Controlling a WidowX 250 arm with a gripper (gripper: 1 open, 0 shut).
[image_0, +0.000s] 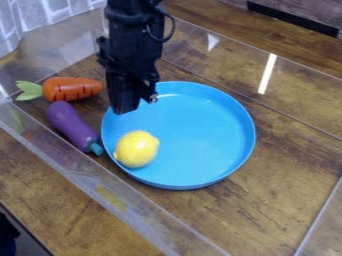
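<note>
A yellow toy (136, 149), round like a lemon, sits at the lower left inside a blue plate (211, 135). Above it, over the plate's upper left edge, hangs my black gripper (130, 103), apart from the toy. Its fingertips are dark and small, so how far they stand apart is unclear.
A purple eggplant (76, 129) lies left of the plate, with an orange carrot (70, 89) behind it. A clear plastic edge runs along the left and front. The wooden surface (281, 190) to the right is clear.
</note>
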